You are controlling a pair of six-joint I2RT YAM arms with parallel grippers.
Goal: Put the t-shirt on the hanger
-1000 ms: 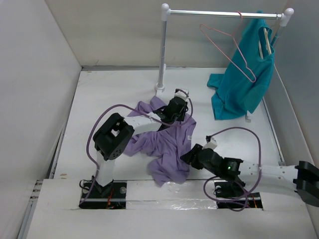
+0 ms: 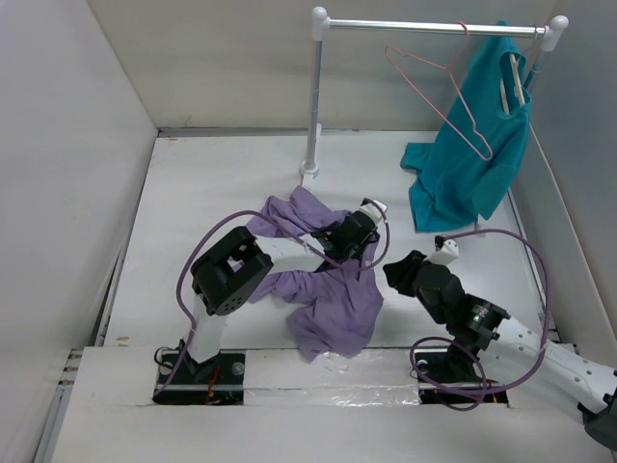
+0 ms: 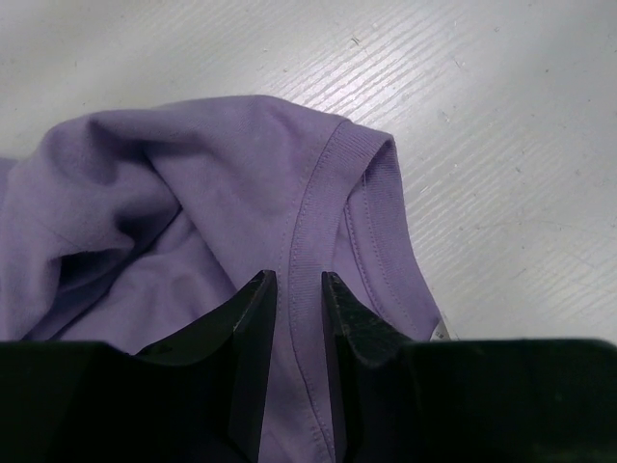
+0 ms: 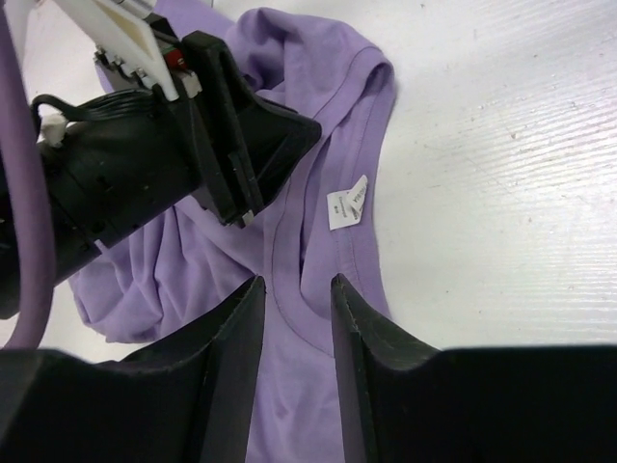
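Observation:
A crumpled purple t-shirt (image 2: 333,318) lies on the white table; its folded, stitched edge (image 3: 328,174) shows in the left wrist view, and a white label (image 4: 345,207) in the right wrist view. My left gripper (image 2: 362,231) is low over the shirt's upper right part, its fingertips (image 3: 255,299) slightly apart above the fabric; whether they touch it is unclear. My right gripper (image 2: 395,270) hangs open to the right of the shirt, nothing between its fingers. An empty pink hanger (image 2: 429,101) hangs from the rail (image 2: 376,26).
A teal shirt (image 2: 463,174) on a pale hanger hangs at the right of the rack, reaching the table. The rack's left post (image 2: 313,116) stands behind the purple shirt. Bare table (image 2: 193,174) lies at the back left.
My left gripper has shifted right and toward the front over the shirt. My right gripper has moved right and back, away from the shirt's front part.

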